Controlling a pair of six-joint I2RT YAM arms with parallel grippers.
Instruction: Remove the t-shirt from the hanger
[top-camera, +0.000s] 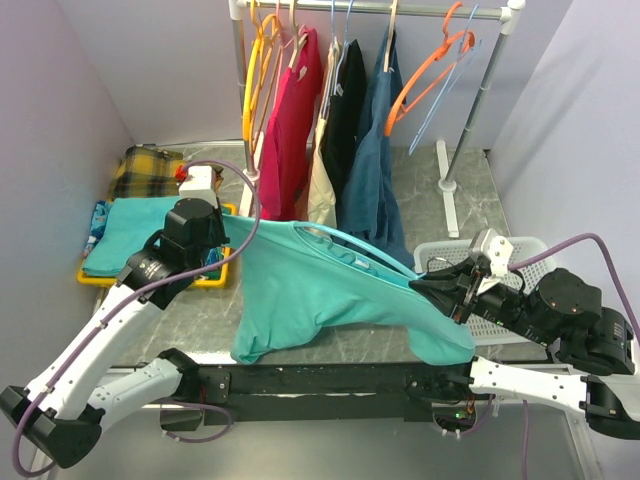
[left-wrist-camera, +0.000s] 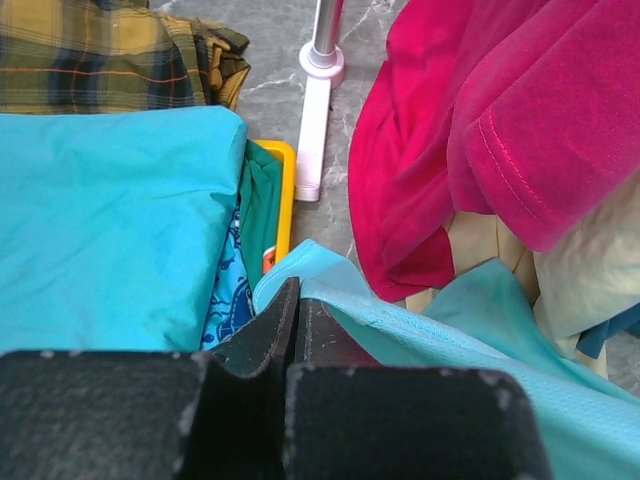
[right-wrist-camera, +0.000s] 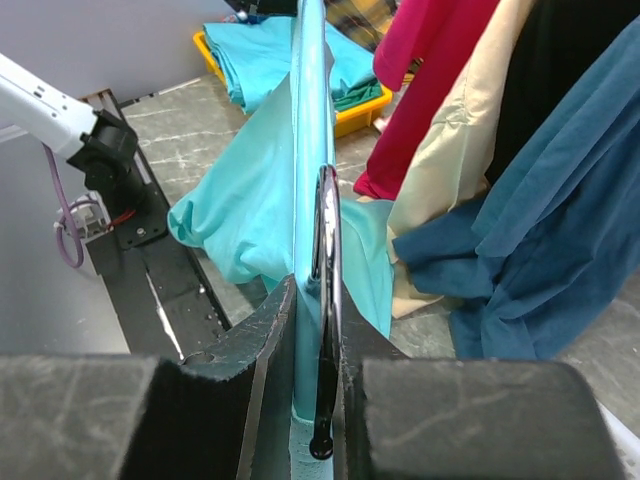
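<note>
The teal t-shirt (top-camera: 310, 290) is stretched between my grippers, a light blue hanger (top-camera: 350, 240) along its upper side. My left gripper is shut on the shirt's edge at its upper left end. My right gripper is at the other end, its fingers round the hanger (right-wrist-camera: 310, 120) and its metal hook (right-wrist-camera: 327, 220); whether it is fully closed on them is unclear.
The rack behind holds pink (top-camera: 290, 140), cream, black and blue garments and empty hangers. A yellow tray (top-camera: 215, 280) of folded clothes is at left, a white basket (top-camera: 500, 330) at right, behind the right arm.
</note>
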